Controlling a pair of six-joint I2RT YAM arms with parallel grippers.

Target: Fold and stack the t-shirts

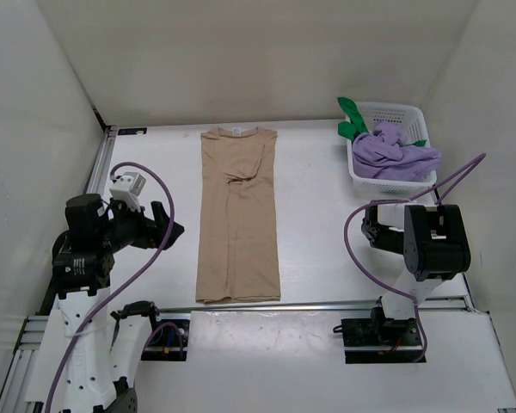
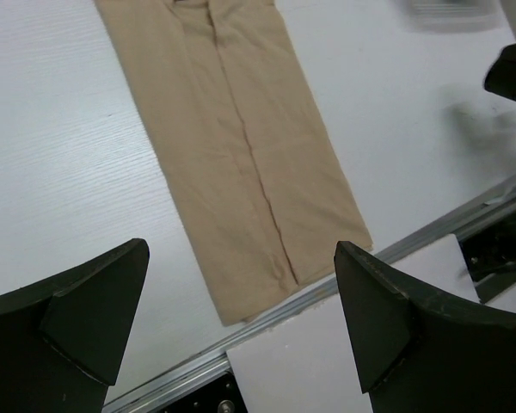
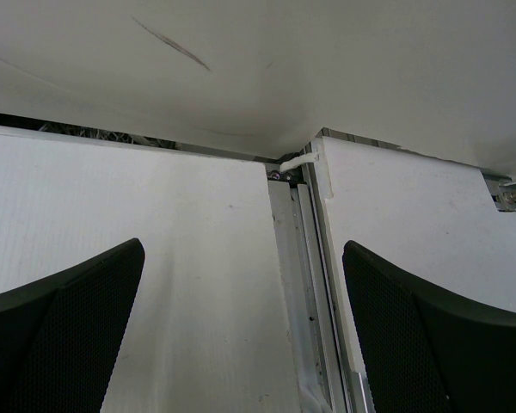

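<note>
A tan t-shirt lies lengthwise on the white table, its sides folded inward into a long narrow strip with the collar toward the back wall. Its surface is bunched near the neck, and a seam between the folds runs down the middle. To the left of the shirt, above the table and clear of the cloth, is my left gripper; in the left wrist view it is open and empty, with the shirt's lower part in sight. My right gripper is open over bare table at the right, nothing between its fingers.
At the back right stands a white basket holding crumpled purple cloth and green cloth. Open table lies between shirt and basket. A metal rail runs along the front edge.
</note>
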